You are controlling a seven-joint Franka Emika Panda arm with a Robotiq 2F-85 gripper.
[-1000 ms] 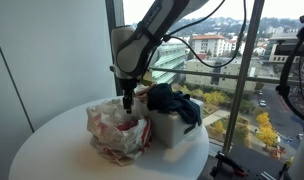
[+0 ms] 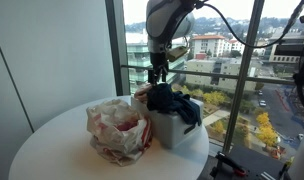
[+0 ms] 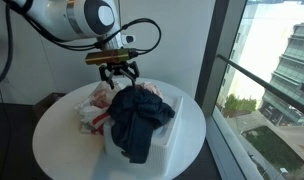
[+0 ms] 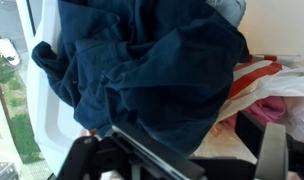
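Note:
Dark navy cloth [image 2: 174,103] lies heaped over the top of a white bin [image 2: 177,132], part of it draping down the front side [image 3: 137,140]. Just above the cloth hangs my gripper [image 2: 158,75], pointing down with open fingers and nothing between them. The wrist view has the cloth [image 4: 142,70] filling the middle, below the gripper's fingers [image 4: 142,150]. Beside the bin stands a crumpled white and red plastic bag [image 2: 118,130]. A pinkish cloth [image 4: 271,108] shows in the bag's opening.
Both containers stand on a round white table [image 2: 52,150], whose left part is bare. Tall windows [image 3: 267,90] rise close behind the bin. A black cable loops from the arm.
From above the plastic bag, my gripper has moved right and is now over the dark cloth. The bag and bin look unmoved.

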